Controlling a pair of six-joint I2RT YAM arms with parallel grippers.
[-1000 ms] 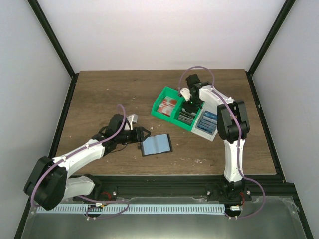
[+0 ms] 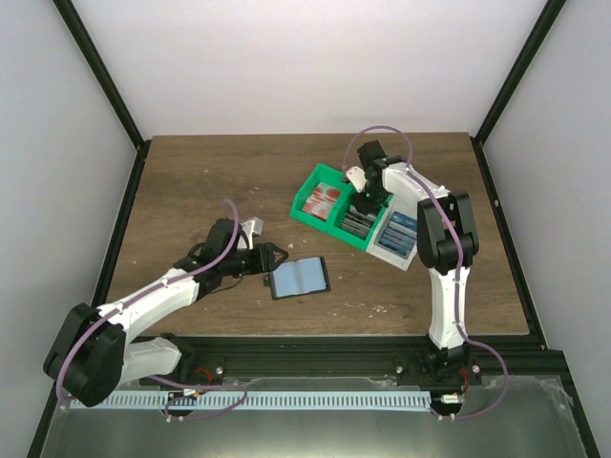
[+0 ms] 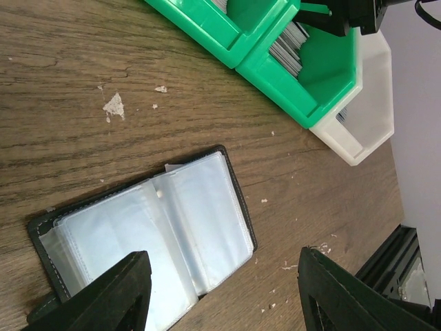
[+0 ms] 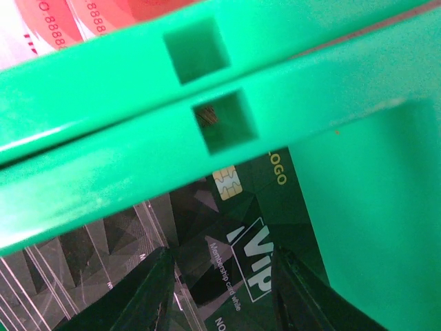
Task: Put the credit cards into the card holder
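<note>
The card holder (image 3: 204, 207) lies spread on the table, its clear sleeves empty as far as the left wrist view shows. My left gripper hovers by it with fingers apart and nothing between them. In the middle green bin (image 4: 110, 165), black membership cards (image 4: 241, 262) lie overlapped in a row. Over these cards stands my right gripper, fingers parted; whether they touch a card cannot be told. Red-and-white cards (image 2: 321, 200) fill the left green bin, and blue cards (image 2: 398, 234) the white bin.
The white bin (image 2: 387, 256) adjoins the green ones on the right, forming one slanted row. Bin walls stand close around my right fingers. Bare table (image 2: 229, 176) extends at the back left and between holder and bins.
Almost nothing differs; the left arm's elbow sits very slightly lower and further left. Bins, cards and holder stay where they were.
</note>
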